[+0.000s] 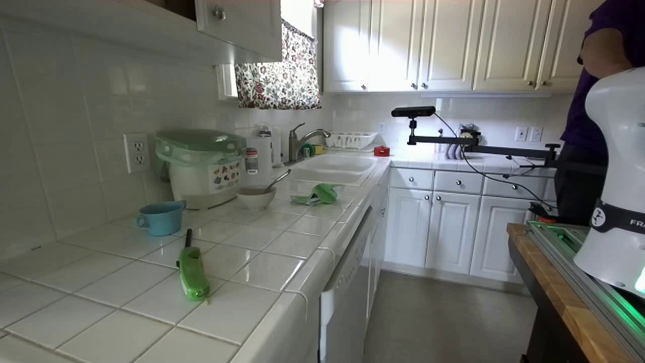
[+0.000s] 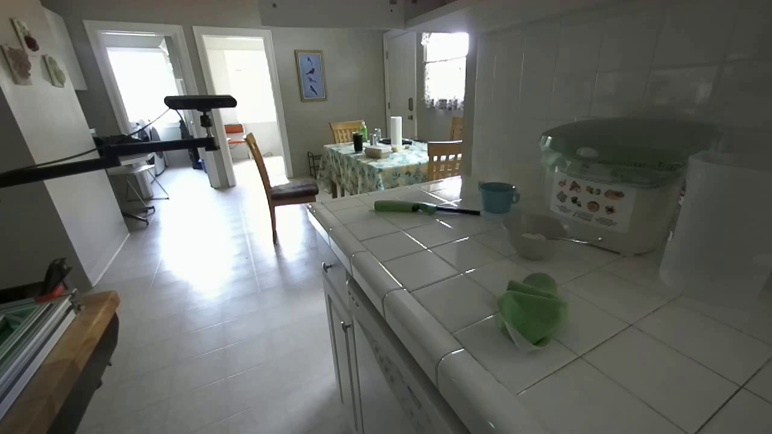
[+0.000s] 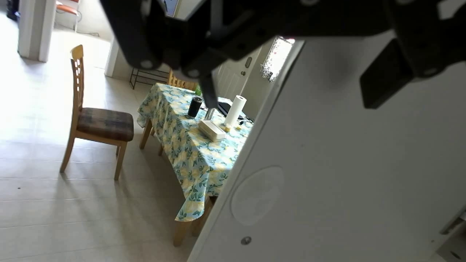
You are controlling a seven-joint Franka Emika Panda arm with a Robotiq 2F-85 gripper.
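In the wrist view my gripper stands open, its dark fingers (image 3: pixel 386 74) wide apart with nothing between them. A tilted white panel (image 3: pixel 349 174) fills much of the view behind it. On the tiled counter lie a green lighter (image 1: pixel 193 272) with a black tip and a crumpled green cloth (image 2: pixel 534 310). A blue cup (image 1: pixel 160 218) sits near the wall, and a pale bowl (image 1: pixel 256 197) holds a spoon (image 1: pixel 278 180). Both exterior views leave the gripper out; only the white arm base (image 1: pixel 623 181) shows at the right edge.
A lidded bin (image 1: pixel 202 175) stands against the wall, with the sink (image 1: pixel 329 166) beyond. Upper cabinets (image 1: pixel 242 27) overhang the counter. A camera on a boom (image 1: pixel 484 148) extends over the floor. One person (image 1: pixel 583 139) stands behind the arm. The near counter tiles are largely clear.
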